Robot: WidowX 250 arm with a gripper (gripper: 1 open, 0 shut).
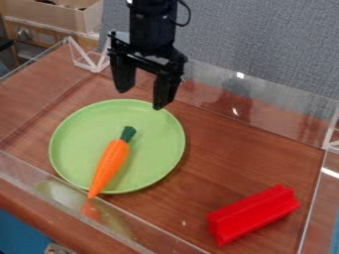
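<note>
A black gripper (143, 79) hangs from the arm above the back of a green plate (161, 138), open, with nothing between its two fingers. An orange carrot (110, 162) with a dark green top lies on the plate, pointing toward the front. A red block-like object (252, 212) lies on the wooden table at the front right, apart from the plate.
Clear low walls (275, 116) edge the wooden table (232, 159). A clear plastic corner bracket is at the back left, with a cardboard box (51, 14) beyond. The table's middle right is clear.
</note>
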